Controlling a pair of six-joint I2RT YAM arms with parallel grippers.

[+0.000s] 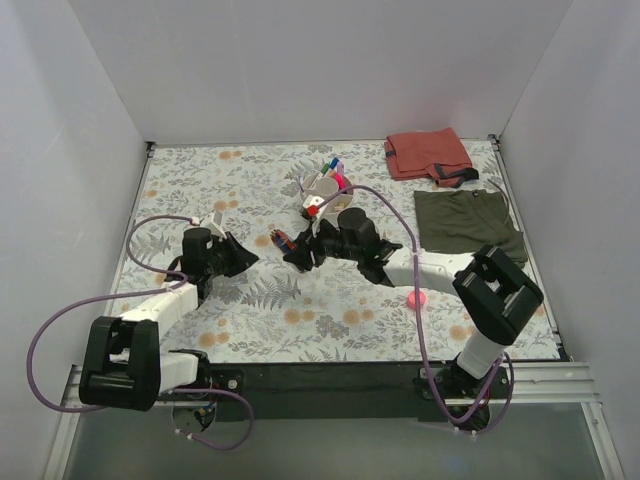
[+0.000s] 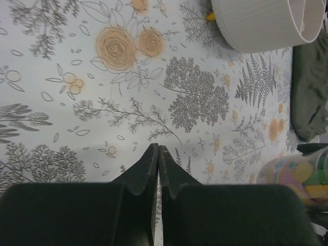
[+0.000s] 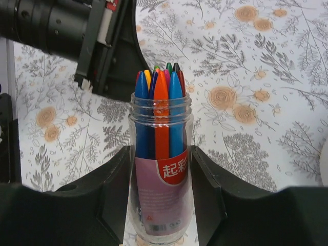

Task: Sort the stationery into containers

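A clear jar [image 3: 162, 200] with a pink and red label holds several coloured crayons [image 3: 161, 92]. It sits between the fingers of my right gripper [image 1: 297, 254], which press on both its sides. From above, the jar leans with its pens toward the upper left. My left gripper [image 1: 250, 260] points at it from the left, shut, with nothing between its fingers in the left wrist view. White containers [image 1: 327, 188] stand behind, with several pens and markers in or around them; their insides are partly hidden from above.
A red-brown pouch [image 1: 430, 155] and a dark green pouch [image 1: 470, 232] lie at the right. A small pink object [image 1: 416, 299] rests on the table in front of the right forearm. The patterned cloth [image 1: 180, 180] is bare at the back left.
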